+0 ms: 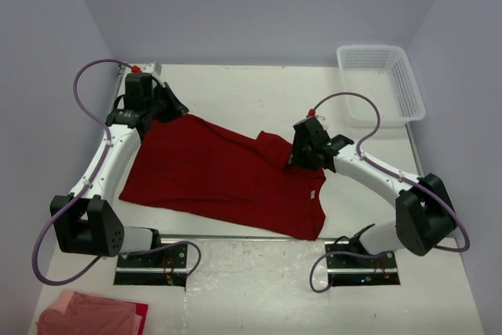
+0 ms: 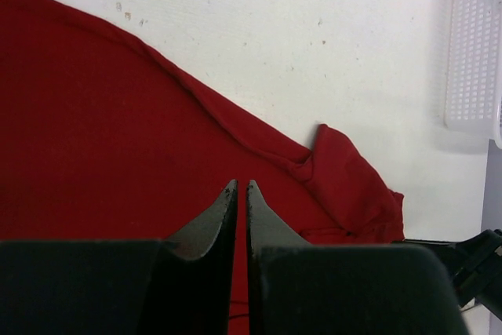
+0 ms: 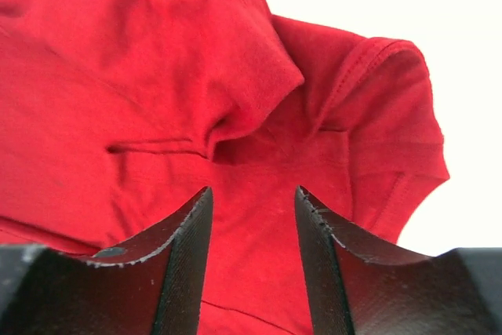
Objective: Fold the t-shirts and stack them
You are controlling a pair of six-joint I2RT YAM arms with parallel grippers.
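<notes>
A dark red t-shirt (image 1: 212,166) lies spread across the table, its right part doubled over and bunched near the top edge. Over its upper left edge hangs my left gripper (image 1: 185,110); in the left wrist view only a narrow gap parts its fingertips (image 2: 232,194), with nothing held. My right gripper (image 1: 300,162) is above the bunched right part. Seen in the right wrist view, its fingers (image 3: 192,233) stand apart with red cloth below them and none gripped. A loose fold (image 3: 243,100) of the shirt lies just beyond these fingers.
An empty white basket (image 1: 384,127) stands at the back right. Pinkish-red folded cloth (image 1: 90,318) rests at the front left, off the main table. White table (image 1: 235,88) behind the shirt is bare.
</notes>
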